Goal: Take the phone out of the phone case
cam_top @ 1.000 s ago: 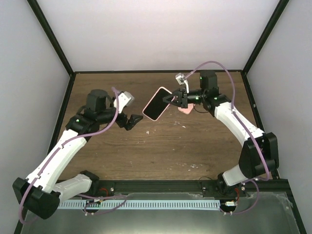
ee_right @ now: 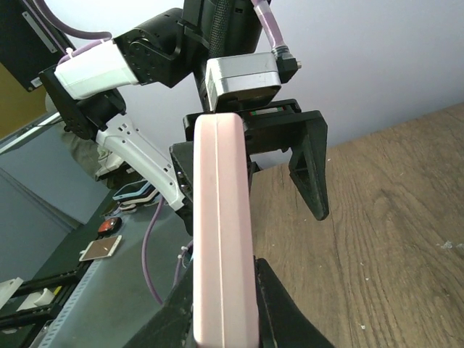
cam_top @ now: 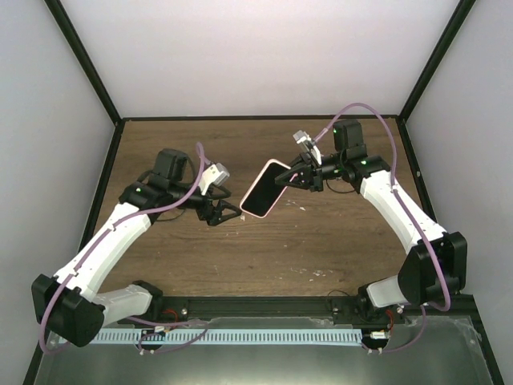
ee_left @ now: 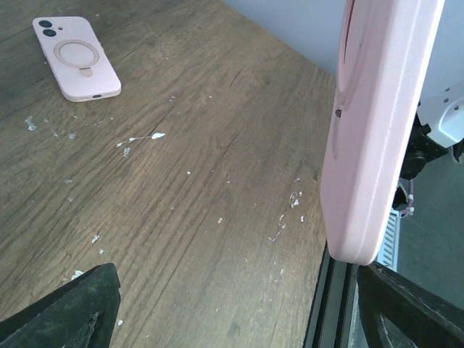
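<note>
My right gripper [cam_top: 290, 178] is shut on a phone [cam_top: 264, 189] with a dark screen and a pink rim. It holds the phone by the upper right part, tilted above the table. In the right wrist view the phone's pink edge [ee_right: 221, 217] stands between the fingers. My left gripper [cam_top: 233, 202] is open by the phone's lower left corner, nothing between its fingers. In the left wrist view that pink corner [ee_left: 359, 217] is close to the right-hand finger [ee_left: 391, 304]; contact cannot be told.
A second pink, phone-shaped thing [ee_left: 76, 58] with two lenses and a ring lies on the wooden table [ee_left: 181, 217]; from above it is hidden under my right gripper. Small white flecks mark the wood. The front of the table is clear.
The right gripper and its phone have moved slightly right and toward the front, covering the pink thing on the table. My left gripper has shifted forward and right, nearer the phone's lower corner.
</note>
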